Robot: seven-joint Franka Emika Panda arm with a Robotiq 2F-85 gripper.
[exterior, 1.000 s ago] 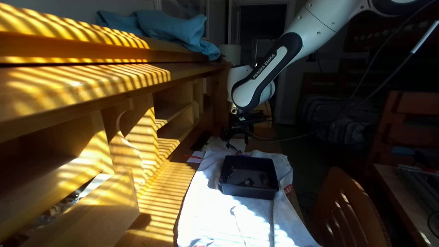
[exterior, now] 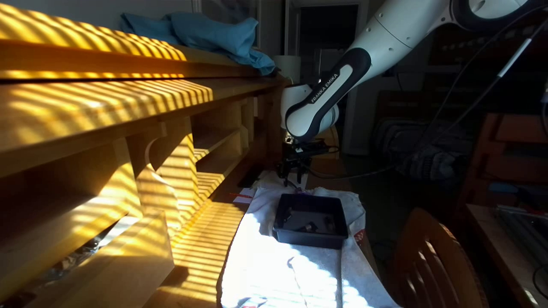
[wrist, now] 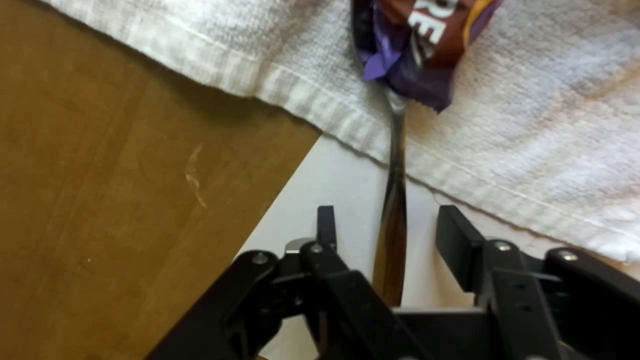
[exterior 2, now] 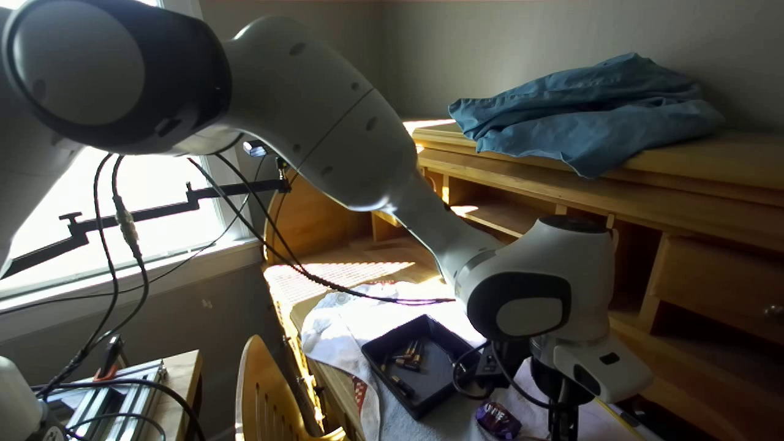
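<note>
In the wrist view my gripper is part open, its two black fingers standing on either side of a metal utensil handle (wrist: 394,228). A gap shows between the handle and each finger, so neither touches it. The handle's far end goes under a purple and brown wrapper (wrist: 429,45), which hides the utensil's head. The wrapper (exterior 2: 498,420) also shows beside the black tray in exterior view 2. In exterior view 1 the gripper (exterior: 293,179) hangs low behind the tray, its fingertips small and dark there.
A black tray (exterior: 311,239) holding several small dark items rests on a white towel (exterior: 280,262). White paper (wrist: 300,192) lies under the handle on the wooden desk (wrist: 120,180). Wooden shelving (exterior: 226,138) runs along one side; a chair (exterior: 436,262) stands on the other.
The arm has shifted slightly left in exterior view 1, and the gripper sits a little lower. The tray and towel have stayed where they were.
</note>
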